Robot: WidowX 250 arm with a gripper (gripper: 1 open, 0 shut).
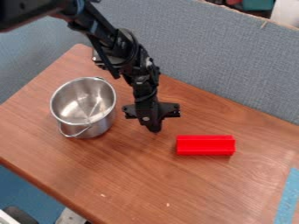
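Observation:
My black gripper [153, 124] hangs low over the middle of the wooden table [140, 184], shut, with nothing visible between its fingers. To its left stands a shiny metal pot [82, 103] with a wire handle at the front. To the gripper's right and a little nearer the camera lies a red rectangular block [205, 145], apart from it. Whether the fingertips touch the tabletop is hard to tell.
A grey padded wall [222, 61] runs along the back and left of the table. A light blue strip [286, 197] lies at the right edge. The front and right of the tabletop are mostly clear.

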